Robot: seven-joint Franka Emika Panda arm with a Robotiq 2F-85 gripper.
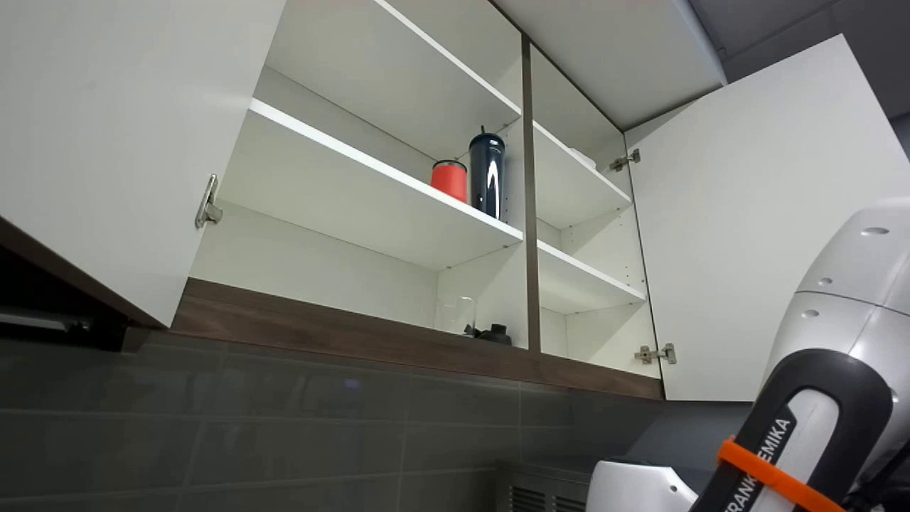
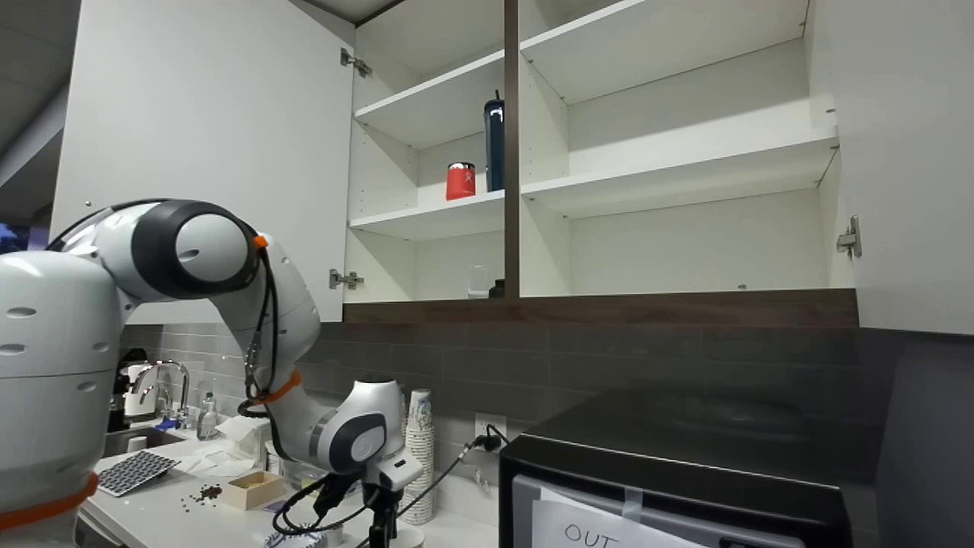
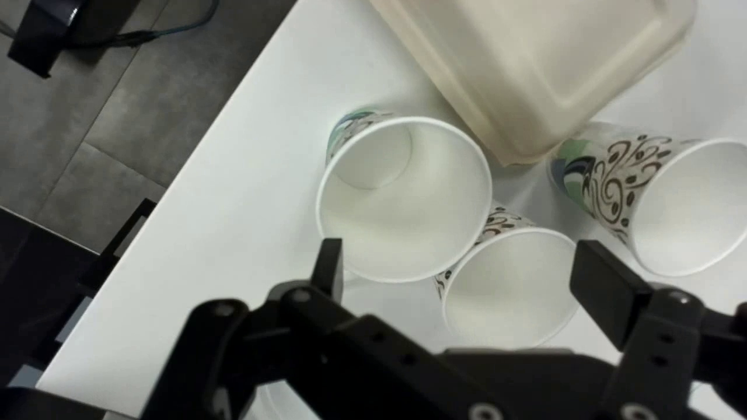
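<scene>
In the wrist view my gripper stands open above the white counter, its dark fingers spread wide. Between and beyond the fingertips are two paper cups seen from above: a larger-looking cup (image 3: 402,203) and a lower one (image 3: 511,290). Both look empty, and neither is held. A third patterned cup (image 3: 690,206) leans toward the right edge. In exterior view 2 the gripper hangs low and points down at the counter, its fingertips cut off by the frame's bottom.
A beige tray (image 3: 546,70) lies behind the cups. Above, the cabinet holds a red tumbler (image 2: 461,181) and a dark bottle (image 2: 494,144); its doors are open. A tall cup stack (image 2: 420,457) stands by the arm, with a black microwave (image 2: 676,447) to the right.
</scene>
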